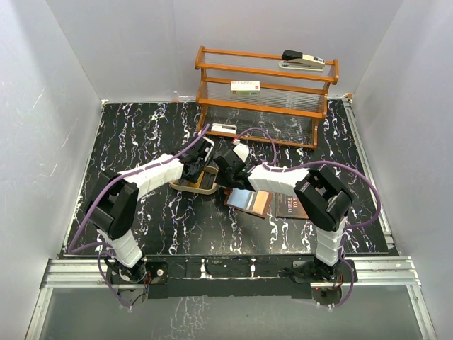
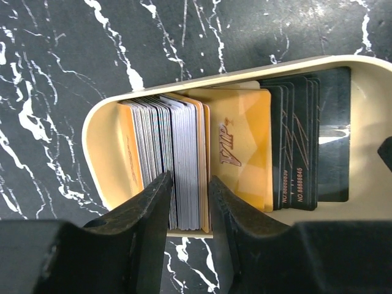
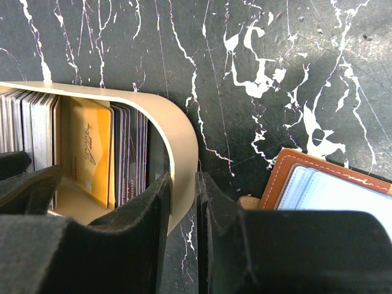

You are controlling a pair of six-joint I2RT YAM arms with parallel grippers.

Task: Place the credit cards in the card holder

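A beige rounded tray (image 2: 101,177) holds a row of upright white and striped cards (image 2: 184,159), an orange card (image 2: 239,138) leaning beside them and several black cards (image 2: 300,147) further right. Over the upright row, my left gripper stands part open, its fingers straddling a few white and orange cards; whether they touch the cards cannot be told. My right gripper is shut on the tray's right-hand wall. In the top view, both arms partly cover the tray (image 1: 209,190).
Right of the tray lies a brown-edged flat case (image 3: 278,177) with clear sleeves, and beyond it a dark book (image 1: 290,206). Behind stands a wooden rack (image 1: 265,110) bearing a stapler and a small box. The front left of the table is clear.
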